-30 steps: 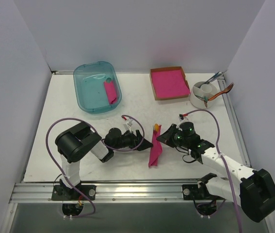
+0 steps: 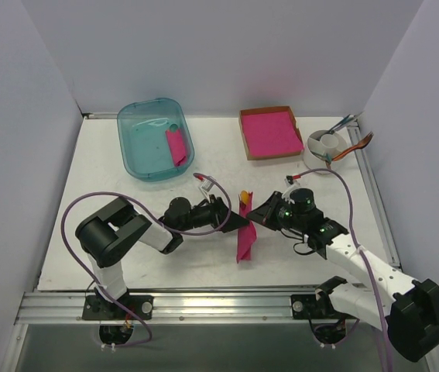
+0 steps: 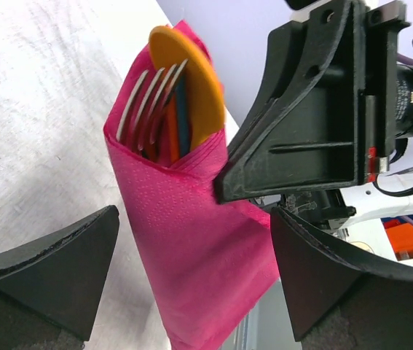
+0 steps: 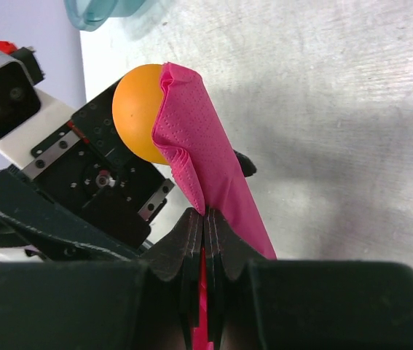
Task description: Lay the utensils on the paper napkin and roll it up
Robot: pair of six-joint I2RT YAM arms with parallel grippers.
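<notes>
A pink napkin roll stands out between both arms over the middle front of the table. From its mouth poke a yellow-orange spoon and a fork, with orange and blue handles behind them in the left wrist view. My right gripper is shut on the side of the napkin roll. Around the roll, my left gripper holds its fingers open, one finger on either side. The lower end of the roll is partly out of the left wrist view.
A teal bin at the back left contains another pink roll. An open box of pink napkins sits at the back middle. A white holder with utensils is at the back right. The front left table is bare.
The left gripper has moved right, up to the roll. The right gripper and the roll have shifted slightly left; the right one stays shut on it.
</notes>
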